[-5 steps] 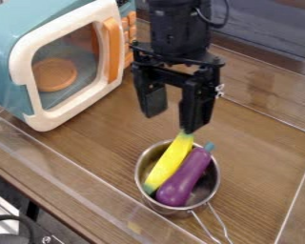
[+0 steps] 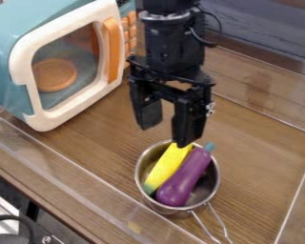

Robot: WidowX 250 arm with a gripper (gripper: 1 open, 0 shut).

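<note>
My black gripper (image 2: pixel 168 116) hangs open over the wooden table, its two fingers spread with nothing between them. Just below it a steel pot (image 2: pixel 158 204) with a wire handle holds a yellow banana-like item (image 2: pixel 164 164) and a purple eggplant (image 2: pixel 182 181), lying side by side.
A light blue and white toy microwave (image 2: pixel 38 110) with an orange handle and an orange plate behind its window stands at upper left. The table (image 2: pixel 259 162) is clear to the right of the pot. A grey wall borders the back, and a dark cable lies at lower left.
The gripper has come down a little over the last second, toward the pot. The pot and its contents have not moved.
</note>
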